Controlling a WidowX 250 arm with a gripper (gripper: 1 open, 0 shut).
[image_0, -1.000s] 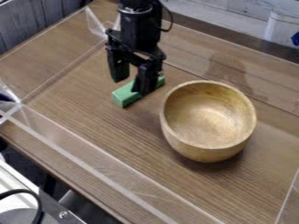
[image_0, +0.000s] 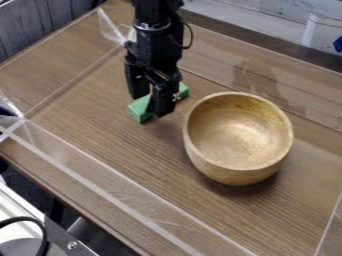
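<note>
My black gripper (image_0: 151, 92) hangs from the top centre of the camera view, open, its fingers reaching down over a green block (image_0: 142, 110). The block lies flat on the wooden table and is partly hidden behind the fingers; whether they touch it I cannot tell. To the right of the block stands a large round wooden bowl (image_0: 237, 140), empty.
The wooden table (image_0: 120, 180) is clear at the front and left, with a clear plastic barrier at its left side. A pale object (image_0: 323, 30) is at the top right, and cables show at the lower left beyond the table edge.
The gripper has turned and shifted slightly, its fingers now hanging more steeply over the green block. The block and bowl look to be in the same places.
</note>
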